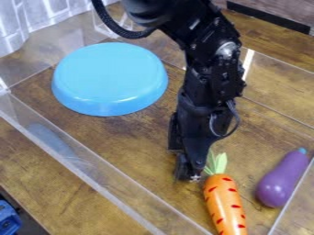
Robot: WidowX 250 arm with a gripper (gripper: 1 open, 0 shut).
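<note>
The black gripper [192, 167] reaches down from the top middle to low over the wooden floor of the tray, just left of the green top of a toy carrot [223, 202]. Whether its fingers are open or shut is unclear, as they are dark and bunched. A purple toy eggplant [284, 178] lies at the right, and a light blue round object [108, 84] sits at the upper left.
A clear plastic wall [50, 141] runs along the left and lower side. A blue item [7, 220] is outside it at the lower left. The floor left of the gripper is clear.
</note>
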